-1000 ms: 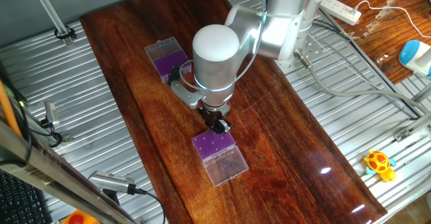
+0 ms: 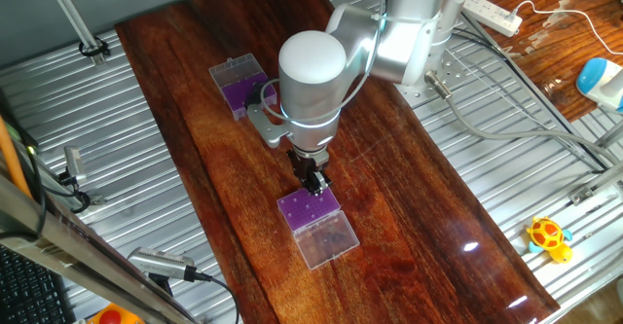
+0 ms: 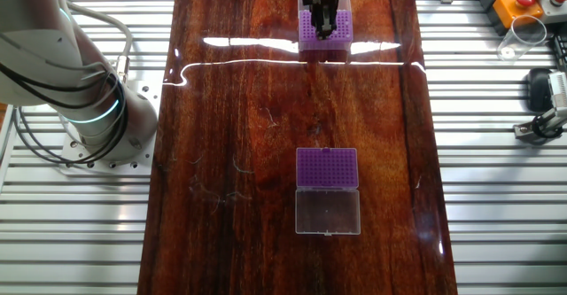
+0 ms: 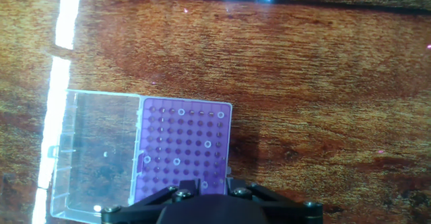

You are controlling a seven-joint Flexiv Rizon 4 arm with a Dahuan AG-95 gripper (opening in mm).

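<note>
A purple hole-grid rack with an open clear lid (image 2: 326, 239) lies on the wooden table under my gripper (image 2: 317, 186). The wrist view shows its purple grid (image 4: 182, 140), with several pale rings standing in scattered holes, and the clear lid (image 4: 104, 153) to the left. Just over the rack's near edge, the fingertips of my gripper stand close together, with some purple showing between them. Whether they grip something small cannot be made out. A second purple rack (image 3: 327, 168) lies apart with its clear lid (image 3: 328, 212) folded open; no rings show in it.
Bare wooden table (image 3: 239, 153) separates the two racks. Off the table are a clear cup (image 3: 523, 40), a toy turtle (image 2: 547, 234) and a camera-like metal device (image 2: 163, 264). The arm's base stands beside the table.
In exterior view 1 my gripper has shifted very slightly, staying above the same rack, and its wrist has turned a little. Both racks lie where they were.
</note>
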